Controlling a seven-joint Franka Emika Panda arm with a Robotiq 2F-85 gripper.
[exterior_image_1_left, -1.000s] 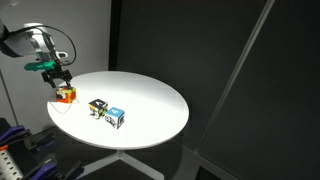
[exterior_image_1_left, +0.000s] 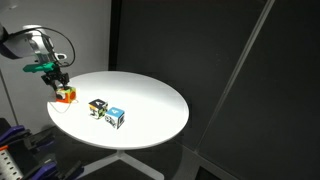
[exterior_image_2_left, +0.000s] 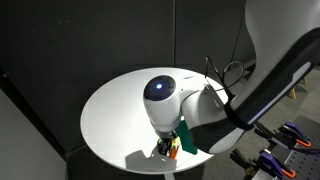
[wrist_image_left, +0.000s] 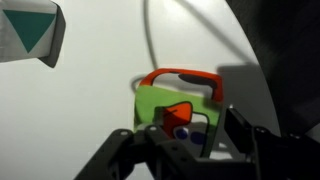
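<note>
A small box (wrist_image_left: 170, 98) with green, red and orange faces lies on the white round table (exterior_image_1_left: 150, 90), near its left edge in exterior view 1. My gripper is down at this box, its dark fingers (wrist_image_left: 120, 150) apart at the near end in the wrist view. Whether they press on its sides cannot be made out. From exterior view 1, the gripper (exterior_image_1_left: 61, 86) reaches in from the left just above the box (exterior_image_1_left: 67, 96). In exterior view 2 the arm hides much of the box (exterior_image_2_left: 174, 148).
Two other patterned boxes stand close together toward the table's front: a dark multicoloured one (exterior_image_1_left: 97, 107) and a blue-and-white one (exterior_image_1_left: 115, 117). A box corner with a teal triangle (wrist_image_left: 32, 30) shows at the wrist view's upper left. The table's far and right parts are clear.
The boxes appear to lie where they were.
</note>
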